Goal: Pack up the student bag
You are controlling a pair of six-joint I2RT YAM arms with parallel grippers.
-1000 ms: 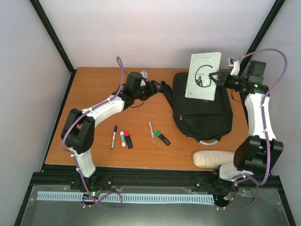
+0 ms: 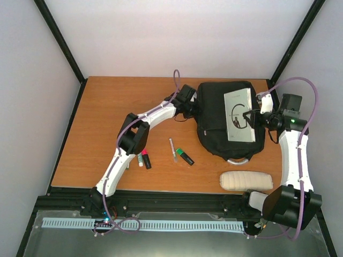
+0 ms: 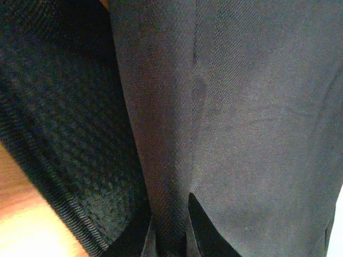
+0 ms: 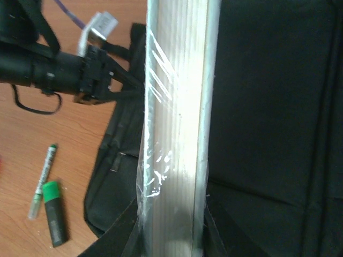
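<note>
The black bag [image 2: 211, 115] lies flat on the table, its handle toward the front. My left gripper is at its left side, the fingers [image 3: 199, 225] drawn together with a fold of bag fabric [image 3: 166, 134] between them. My right gripper is shut on a wrapped book [image 4: 179, 107] with a pale cover, held by its right edge in the top view. That book [image 2: 236, 99] is over the bag's middle; whether it touches the bag cannot be told. Its spine side hides part of the bag in the right wrist view.
In front of the left arm lie a green-capped marker [image 2: 185, 157], a slim pen [image 2: 173, 150], a pink-capped marker [image 2: 146, 159] and a white marker [image 2: 140, 160]. A cream pouch [image 2: 246, 181] rests at front right. The table's back left is clear.
The left arm has reached right to the bag and its gripper has closed on the fabric.
</note>
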